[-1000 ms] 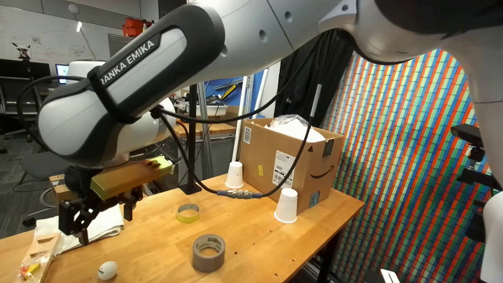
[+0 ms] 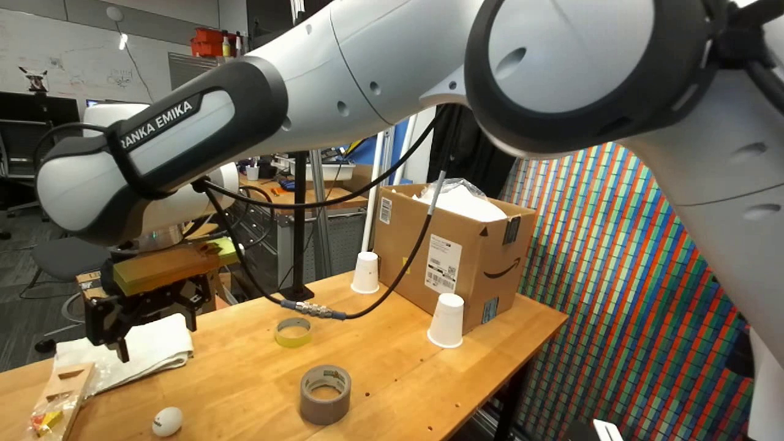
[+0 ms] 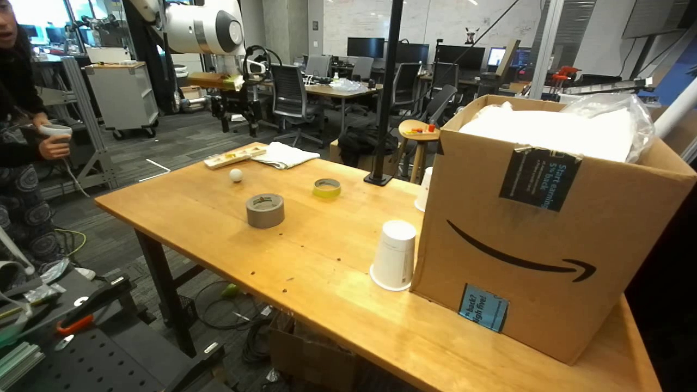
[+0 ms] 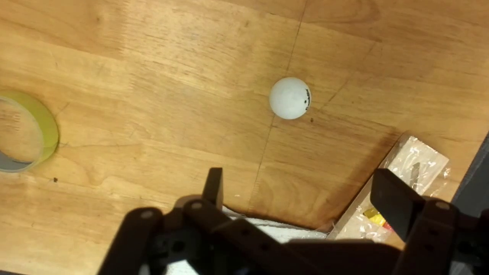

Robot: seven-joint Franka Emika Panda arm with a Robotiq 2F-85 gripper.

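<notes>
My gripper stands open above the far end of the table, its two black fingers wide apart with nothing between them. In exterior view 1 the gripper hangs over a folded white cloth. A white ball with dark print lies on the wood, ahead of the fingertips in the wrist view. Beneath the right finger is a wooden piece in clear plastic. The yellow tape roll is at the left edge of that view. A grey-brown tape roll rests farther along the table.
Two upside-down white cups stand beside a large cardboard box at the table's other end. A black post rises at the table's edge. Bare wood lies between the tape rolls and the front cup.
The arm has shifted back and to the left in exterior view 1, taking the gripper slightly left and up, farther from the ball. The objects on the table have stayed put.
</notes>
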